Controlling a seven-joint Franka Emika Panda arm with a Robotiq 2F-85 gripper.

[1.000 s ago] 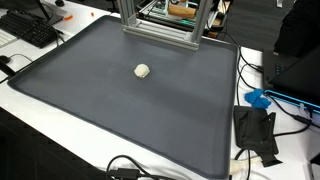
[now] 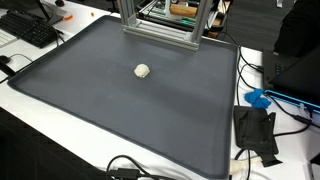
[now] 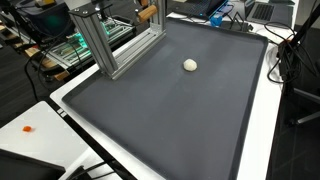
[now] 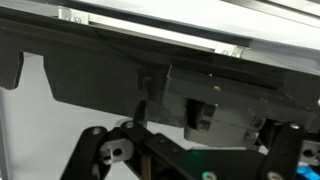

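Observation:
On the grey mat [image 2: 90, 80] lies a small, pale, roundish object [image 2: 141, 71], toward the back in the first exterior view. The second exterior view shows the same pale object [image 3: 190, 65] with clear mat around it. My gripper appears along the bottom of the wrist view, its dark fingers spread wide to the left and right; it is open, and nothing shows held. The pale object cannot be made out in the wrist view. Neither exterior view shows the gripper clearly.
A metal frame [image 3: 130, 55] stands at the mat's edge, with a brown, rounded piece [image 3: 147, 13] by it. Beside the mat lie a black item [image 2: 255, 130], a blue item [image 2: 257, 98] and cables. A keyboard [image 2: 30, 29] sits off one corner. Most of the mat is bare.

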